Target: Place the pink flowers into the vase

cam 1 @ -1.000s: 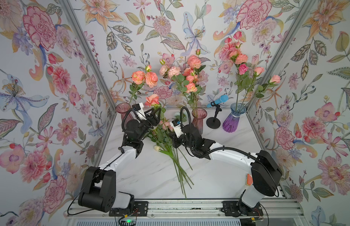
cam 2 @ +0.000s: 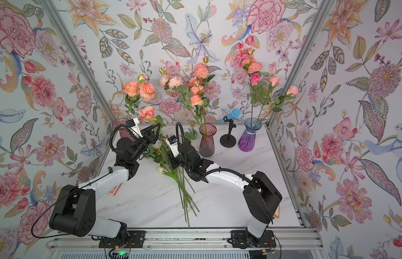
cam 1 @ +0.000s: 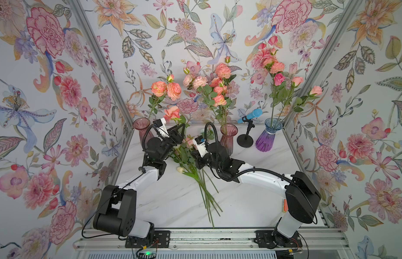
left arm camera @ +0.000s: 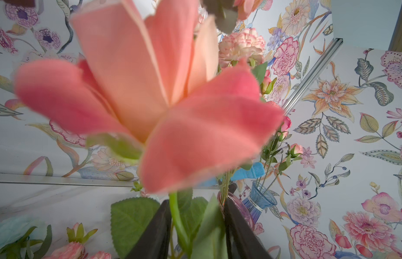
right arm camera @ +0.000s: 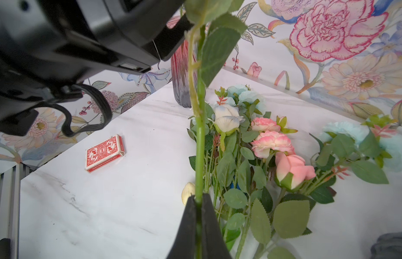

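A pink rose (left arm camera: pixel 166 99) stands upright, filling much of the left wrist view. Its green stem (right arm camera: pixel 201 142) runs down between the fingers of my right gripper, which is shut on it. My left gripper is higher up, its fingers apart on either side of the stem and a leaf below the bloom. In the top left view, a pink vase (cam 1: pixel 142 125) at the back left holds peach-pink roses (cam 1: pixel 166 89). More pink flowers (cam 1: pixel 220 88) rise from the middle pink-grey vase (cam 1: pixel 228 137), and others from the purple vase (cam 1: pixel 265 139) at right.
Loose flowers lie on the table, with their stems (cam 1: pixel 207 194) pointing to the front. Among them are pink blooms (right arm camera: pixel 272 142) and a white rose (right arm camera: pixel 226 117). A blue-topped black stand (cam 1: pixel 245 140) sits between two vases. A red card box (right arm camera: pixel 104 152) lies on clear white tabletop.
The pink rose at my left gripper has shifted slightly left and up. Both arms have moved only a little, the right one slightly to the left.
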